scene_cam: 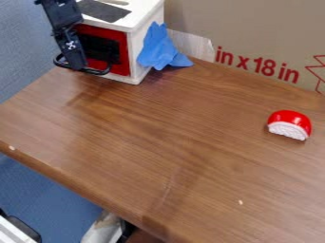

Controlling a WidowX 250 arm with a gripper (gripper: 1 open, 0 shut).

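Observation:
My dark gripper [79, 59] is at the upper left, in front of a white box [137, 21] with a red front and a dark panel [102, 49]. A black handle-like bar runs by the gripper's lower end. Whether the fingers are open or shut is unclear. A blue cloth [162, 49] is draped at the box's right side.
A red and white object [290, 124] lies at the right of the wooden table [165, 152]. The middle and front of the table are clear. A cardboard sheet [250, 33] stands behind.

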